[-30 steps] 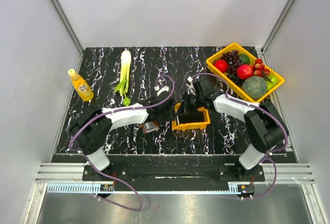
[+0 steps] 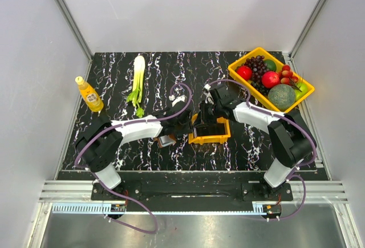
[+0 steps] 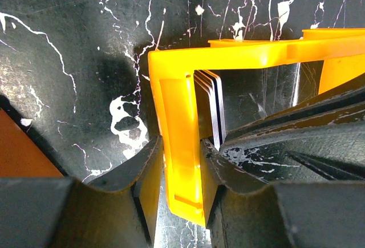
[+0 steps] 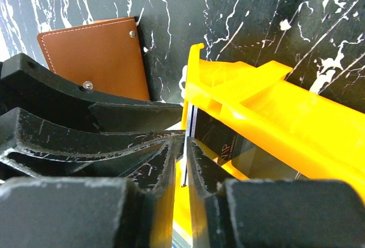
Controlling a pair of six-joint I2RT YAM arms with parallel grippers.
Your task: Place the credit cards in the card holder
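My left gripper is shut on the side wall of a yellow basket. Inside that wall, several cards stand on edge in a thin stack. My right gripper reaches into the basket, its fingertips slightly apart on either side of the card edges. A dark card face shows beside its right finger. The brown leather card holder lies on the table left of the basket; the left arm partly hides it from above.
A yellow basket of fruit stands at the back right. Celery and a yellow bottle are at the left. The two grippers are very close together over the small basket. The front right of the table is clear.
The small basket has shifted slightly to the left, with both grippers moving a little the same way. The card holder has not visibly moved.
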